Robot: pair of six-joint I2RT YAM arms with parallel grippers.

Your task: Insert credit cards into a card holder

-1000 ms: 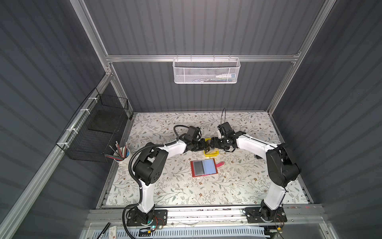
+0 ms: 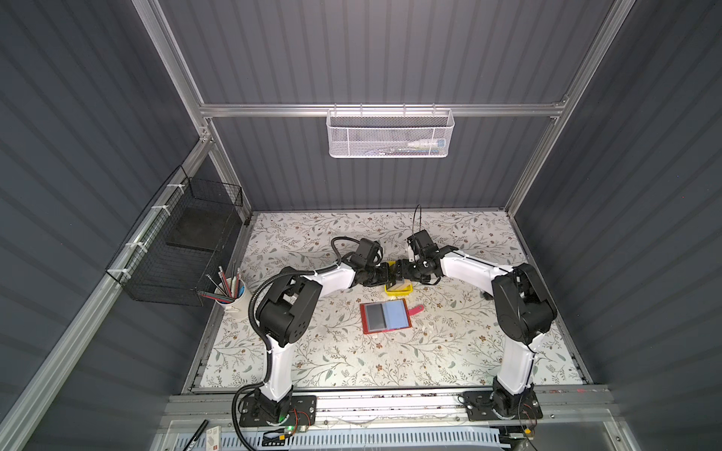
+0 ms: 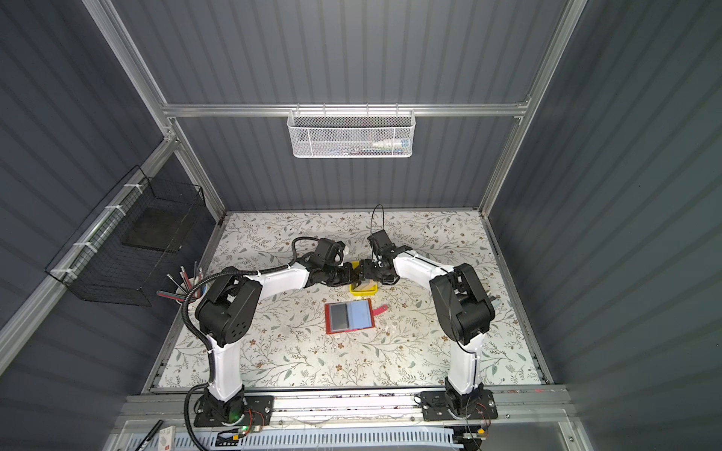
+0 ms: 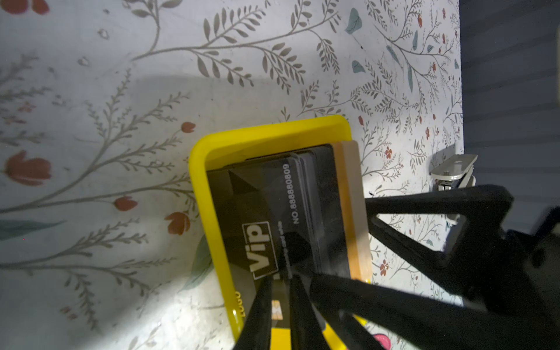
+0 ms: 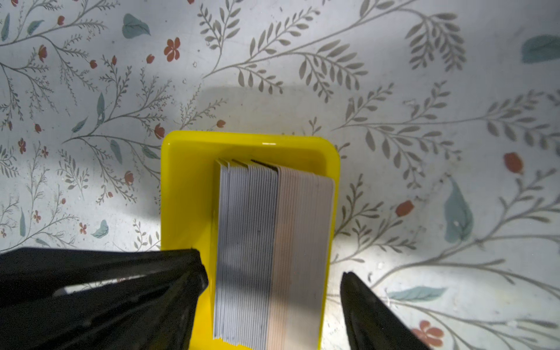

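Observation:
A yellow box (image 5: 192,175) holds a packed stack of upright cards (image 5: 245,250), grey-edged and tan-edged. A black "Vip" card (image 4: 265,233) shows its face in the left wrist view. Over the box, my left gripper is slightly open, a narrow gap between its fingertips and no card seen in it. My right gripper is open wider above the stack, its fingers on both sides and nothing gripped. The red-edged card holder (image 2: 386,316) lies spread flat in front of the box, one half dark grey, the other pale blue.
A pink item (image 2: 416,309) touches or lies close to the holder's right side. The pencil cup (image 2: 230,290) stands at the far left. Both grippers are very close together over the box; the front of the table is clear.
My right gripper has shifted slightly left, closer to the left one. The left gripper has barely moved. Box and card holder stay in place.

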